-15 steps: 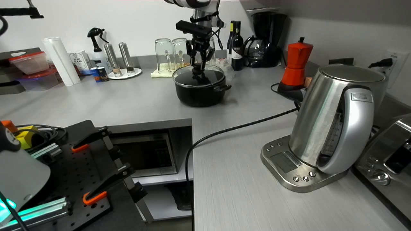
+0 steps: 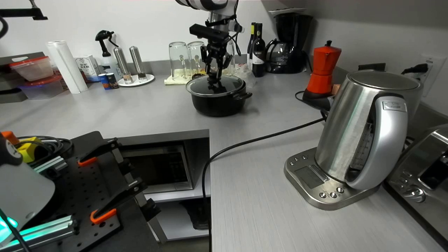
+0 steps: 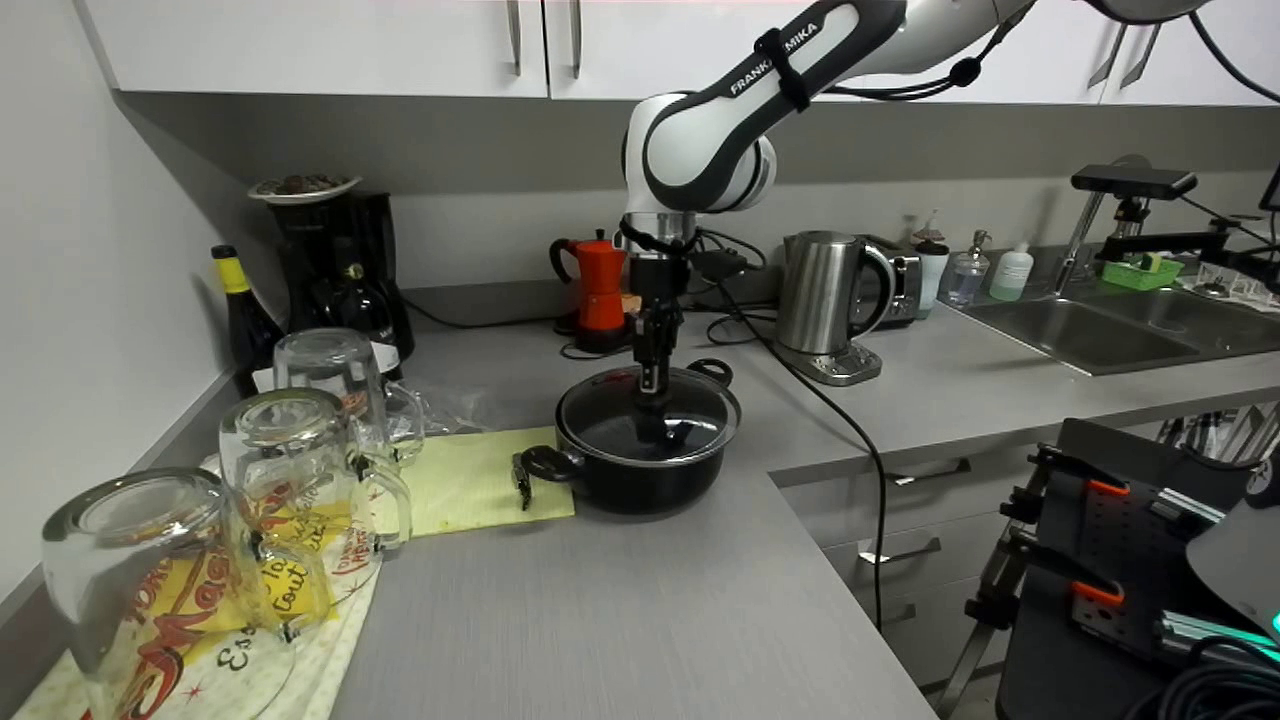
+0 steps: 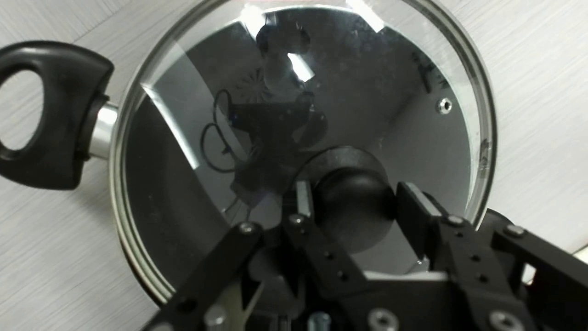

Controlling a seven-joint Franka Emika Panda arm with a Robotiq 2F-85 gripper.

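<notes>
A black pot (image 2: pixel 218 105) stands on the counter with a glass lid (image 2: pixel 201 86) over its top. The steel-rimmed lid sits off-centre in exterior view 1, its edge jutting past the pot's left side. Pointing down, my gripper is shut on the lid's round black knob (image 4: pixel 355 212), with one finger on each side of it. The fingers (image 4: pixel 304 199) show up close in the wrist view. Whether the lid's far edge still touches the pot rim cannot be told.
Upturned glass mugs (image 3: pixel 288 468) and a yellow cloth (image 3: pixel 480 480) lie beside the pot. An orange moka pot (image 2: pixel 323 69), a steel kettle (image 2: pixel 357 126) and a black cable (image 2: pixel 260 138) are to the right. The counter (image 2: pixel 138 109) in front of the pot in exterior view 2 is clear.
In exterior view 1, the lid has shifted left and slightly down with my gripper, so its edge now overhangs the pot. The pot has not visibly moved.
</notes>
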